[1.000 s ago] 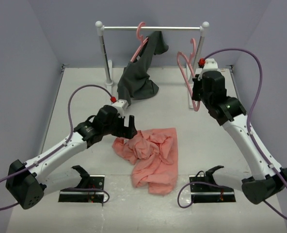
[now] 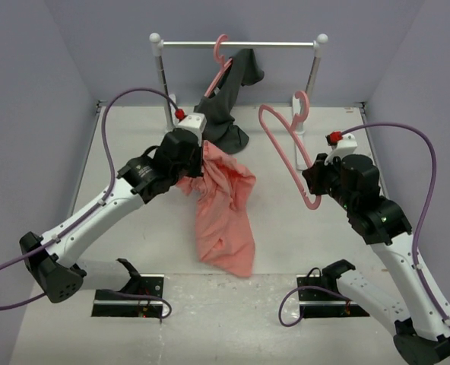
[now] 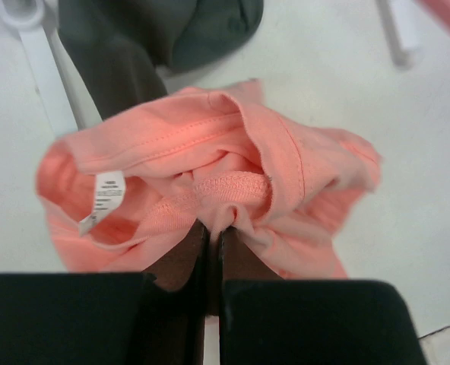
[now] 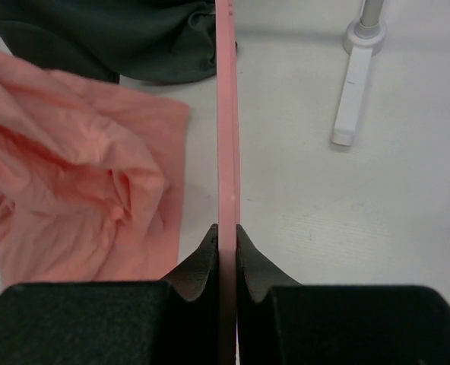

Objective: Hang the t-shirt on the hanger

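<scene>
The salmon-pink t-shirt (image 2: 226,217) hangs bunched from my left gripper (image 2: 201,173), its lower part trailing toward the front of the table. In the left wrist view the fingers are shut on a pinch of the t-shirt (image 3: 229,194) by its ribbed neckline, a white label (image 3: 106,196) showing to the left. My right gripper (image 2: 316,182) is shut on a pink hanger (image 2: 283,146), held up at the right with its hook toward the rack. The right wrist view shows the hanger (image 4: 226,122) edge-on between the fingers. The hanger and shirt are apart.
A white-topped rack (image 2: 270,44) stands at the back. From its bar hangs another pink hanger (image 2: 220,53) bearing a dark green garment (image 2: 225,103), close behind the t-shirt. The table (image 2: 286,236) is bare at centre right.
My left gripper went from open above the shirt to shut on it, further back, with the cloth lifted. My right gripper brought the hanger forward.
</scene>
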